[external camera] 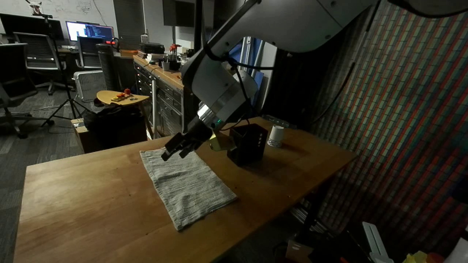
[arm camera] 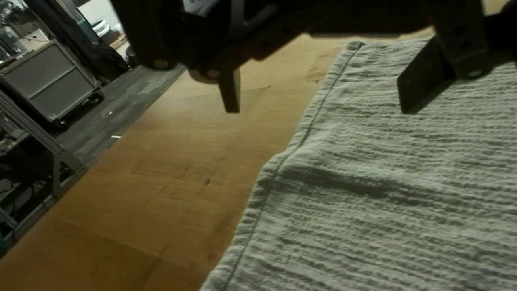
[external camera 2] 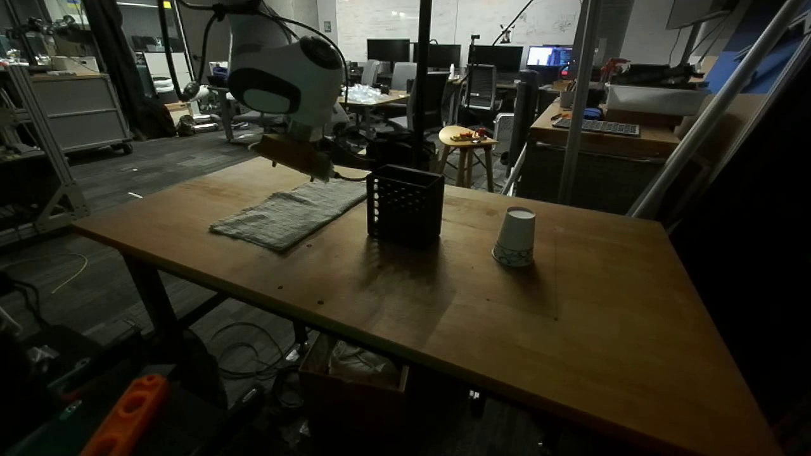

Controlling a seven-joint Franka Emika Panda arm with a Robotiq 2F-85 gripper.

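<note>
A grey woven cloth (external camera: 188,188) lies spread on the wooden table, with a low crease across it. My gripper (external camera: 173,155) hangs above the cloth's far end in exterior view 1, its fingers apart. In the wrist view the gripper has nothing between its fingers. One fingertip (arm camera: 230,92) shows against bare wood, the other against the cloth (arm camera: 387,218); the cloth's stitched edge runs between them. In exterior view 2 the arm hides the fingers, and the cloth (external camera 2: 293,216) lies in front of it.
A black perforated bin (external camera 2: 405,205) stands near the cloth, close to the arm. Farther along is an upside-down white paper cup (external camera 2: 514,237). The near part of the table (external camera: 87,206) is bare in exterior view 1.
</note>
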